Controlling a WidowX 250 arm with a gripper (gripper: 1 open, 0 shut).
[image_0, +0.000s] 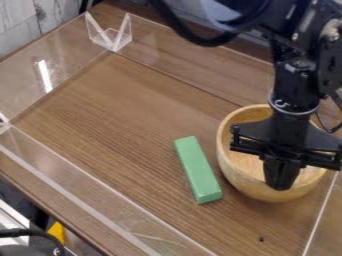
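Note:
My black gripper (281, 156) hangs at the right, down over a wooden bowl (243, 178) and hiding much of its inside; the gripper looks shut, with nothing visible between its fingers. A green block (198, 168) lies on the wooden table just left of the bowl, apart from the gripper.
A clear plastic bracket (110, 30) stands at the back left. The table's left and middle are bare wood (107, 120), with a clear edging along the left. Cables and a small yellow item sit at the lower left corner.

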